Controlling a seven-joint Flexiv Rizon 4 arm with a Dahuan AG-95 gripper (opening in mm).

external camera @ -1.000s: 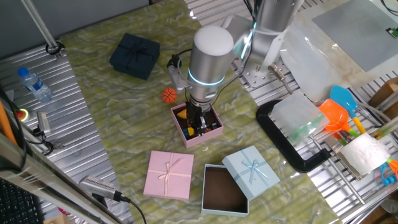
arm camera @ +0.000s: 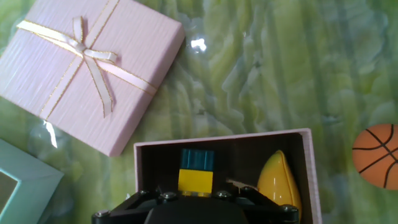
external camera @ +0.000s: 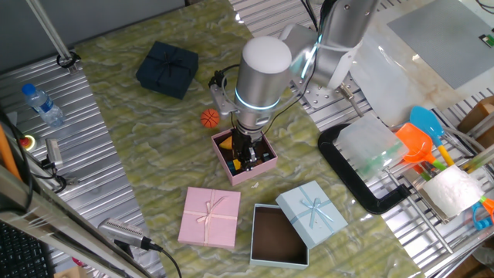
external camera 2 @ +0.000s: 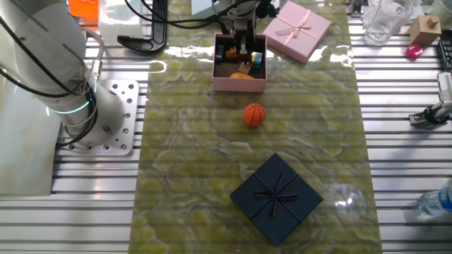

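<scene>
In exterior view 1 my gripper (external camera: 247,159) reaches down into an open pink box (external camera: 256,174), and it cannot be seen there whether its fingers are apart or together. Inside the box, the wrist view shows a yellow and teal block (arm camera: 196,179) just beyond the black gripper parts, and a yellow mango-like toy (arm camera: 278,180) near one wall. Contact between fingers and block is hidden. Exterior view 2 also shows a blue block (external camera 2: 256,59) and a yellow piece (external camera 2: 240,75) in the box.
A small orange basketball (external camera 2: 254,114) lies outside the pink box. Around it are a pink lid (external camera: 209,217), an open light-blue box (external camera: 279,235) with its lid (external camera: 312,213) resting on it, and a dark box (external camera: 167,69). Green cloth is clear towards the dark box.
Compared with one second ago, the arm has shifted slightly and the gripper sits a little lower in the pink box. Compared with about a second ago, hardly anything differs.
</scene>
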